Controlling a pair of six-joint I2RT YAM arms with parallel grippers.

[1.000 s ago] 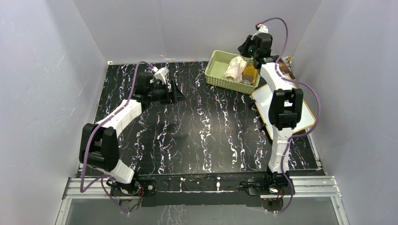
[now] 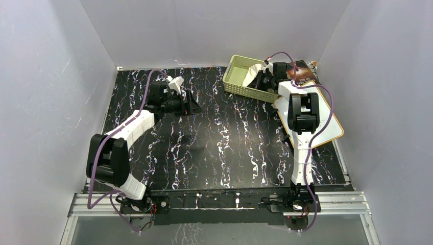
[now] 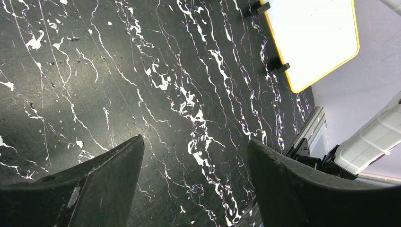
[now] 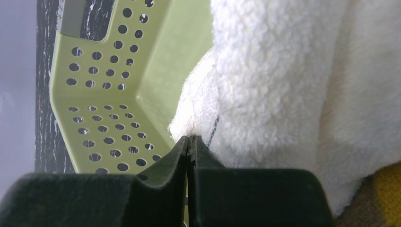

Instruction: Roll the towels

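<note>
A green perforated basket (image 2: 235,76) stands at the back right of the table. White fluffy towels (image 4: 269,71) lie in it, with a yellow and brown cloth (image 4: 387,194) beside them in the right wrist view. My right gripper is down in the basket against the towels, shut, with its fingertips touching or partly under the white fabric; nothing clearly shows between them. My left gripper (image 2: 190,102) hangs over the left half of the table, open and empty, with bare dark marble between its fingers in the left wrist view.
A white board (image 2: 321,132) with a yellow edge lies on the right, with a dark printed cover (image 2: 301,71) behind it. The middle and left of the marble table are clear. Walls enclose the back and sides.
My right gripper has come down from above the basket's back edge into the basket, among the towels. The left arm is nearly still.
</note>
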